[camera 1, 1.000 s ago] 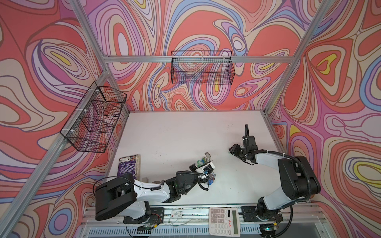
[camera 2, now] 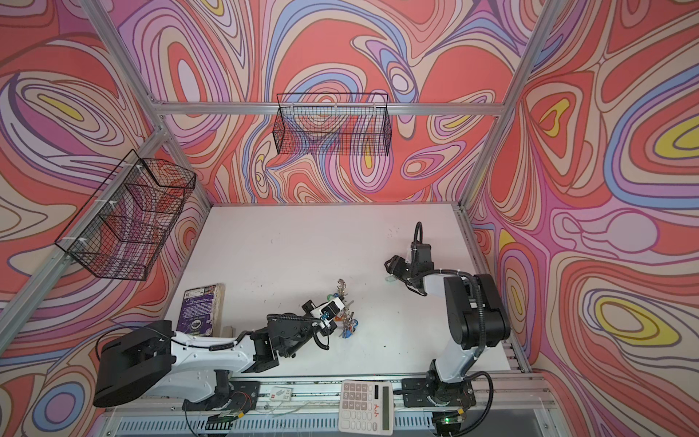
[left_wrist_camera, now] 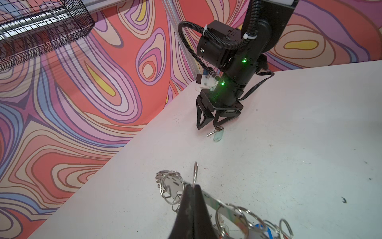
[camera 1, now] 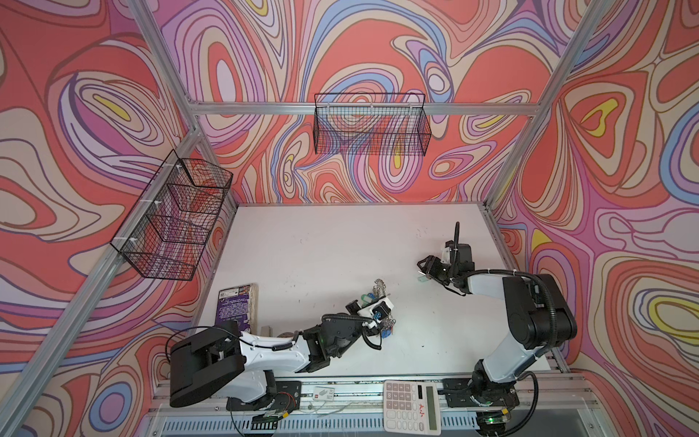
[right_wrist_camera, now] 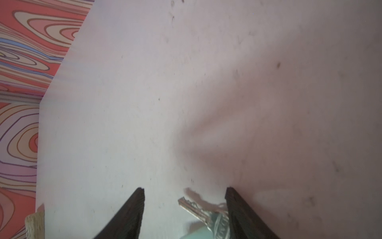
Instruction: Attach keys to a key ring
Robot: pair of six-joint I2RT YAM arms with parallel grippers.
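Observation:
A small silver key (right_wrist_camera: 195,209) with a pale green tag (right_wrist_camera: 201,234) lies on the white table. My right gripper stands open low over it; the key lies between the fingers, closer to the right one, its head partly hidden by that finger. In the left wrist view the key (left_wrist_camera: 215,131) shows just below that gripper. My left gripper is shut, with a thin metal ring (left_wrist_camera: 195,173) seen edge-on rising from its fingertips. Behind and beside it are several more metal rings (left_wrist_camera: 171,187) and a greenish strip (left_wrist_camera: 212,201).
Near the left gripper lies a cluster of metal and blue pieces (camera 2: 349,325). A purple book (camera 1: 234,306) lies at the left; a calculator (camera 1: 411,406) is beyond the front edge. The back of the table is clear.
My right gripper moved slightly toward the back of the table. The green tag now shows beside it. The left gripper stays in place.

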